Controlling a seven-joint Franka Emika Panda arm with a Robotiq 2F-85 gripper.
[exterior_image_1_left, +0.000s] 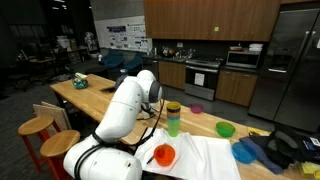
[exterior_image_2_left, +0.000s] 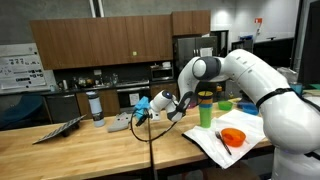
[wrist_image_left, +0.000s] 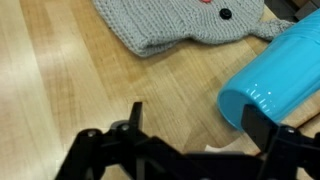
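My gripper stands open above the wooden table, with nothing between its fingers. In the wrist view, a smooth blue cylinder-like object (wrist_image_left: 270, 75), perhaps a cup, lies at the right, close to the right finger (wrist_image_left: 256, 125) in that image. Past the fingers, at the top, a grey knitted cloth (wrist_image_left: 170, 22) with a dark button lies on the tabletop. Exterior view 2 has the gripper (exterior_image_2_left: 155, 108) far down the table beside something blue (exterior_image_2_left: 140, 104). From exterior view 1 the arm largely hides the gripper.
A green and yellow container (exterior_image_1_left: 173, 122) stands near the arm's base. Beside it are an orange bowl (exterior_image_1_left: 164, 155) and a white cloth (exterior_image_1_left: 205, 158). A green bowl (exterior_image_1_left: 225, 129) and a blue bowl (exterior_image_1_left: 244, 152) lie farther right. A dark slatted rack and a blue canister sit at the table's left end.
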